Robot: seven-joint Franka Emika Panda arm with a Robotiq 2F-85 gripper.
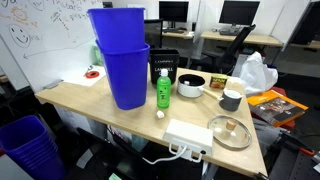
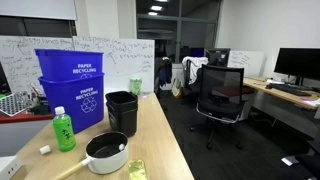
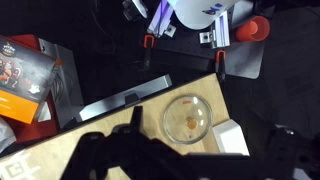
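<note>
In the wrist view my gripper stands open, its dark fingers wide apart at the lower left and lower right. Between them, farther down, is a round glass pot lid with a knob on the wooden table. A small orange-brown knob [image 3: 192,123] shows on that lid. From the side, the same lid [image 1: 232,141] lies near the table's front right edge. The fingers seem to hold nothing. Neither exterior view shows the fingertips clearly.
A white box [image 1: 188,134] with a cable sits beside the lid. Behind are a mug [image 1: 230,100], a pot [image 1: 190,90], a green bottle [image 1: 163,90] and tall blue bins [image 1: 126,70]. A white bag [image 1: 257,76] and orange packet [image 1: 275,107] lie right. The table's left stretch holds the tall blue bins and a red roll of tape.
</note>
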